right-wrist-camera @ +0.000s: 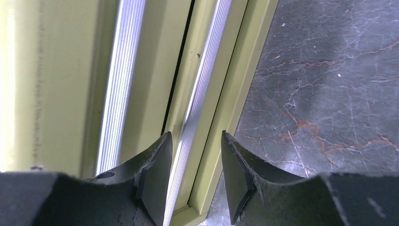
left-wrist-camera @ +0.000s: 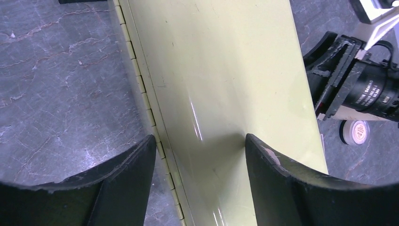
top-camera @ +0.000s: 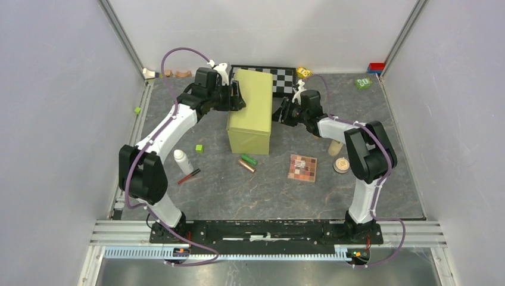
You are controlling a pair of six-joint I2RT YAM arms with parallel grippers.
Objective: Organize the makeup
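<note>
A pale yellow box (top-camera: 251, 107) stands mid-table. My left gripper is part open at its top, one finger at the hinged edge, the other on the top face. My right gripper is open low at the box's right side, beside drawer fronts with metallic strips (right-wrist-camera: 120, 80). An eyeshadow palette (top-camera: 302, 168), a round compact (top-camera: 341, 165), a bronze tube (top-camera: 246, 165), a green tube (top-camera: 249, 159) and a red pencil (top-camera: 187, 177) lie on the table.
A white bottle (top-camera: 183, 161) and green cube (top-camera: 199, 148) are at left; a checkered board (top-camera: 283, 80) is behind the box. The front table is clear.
</note>
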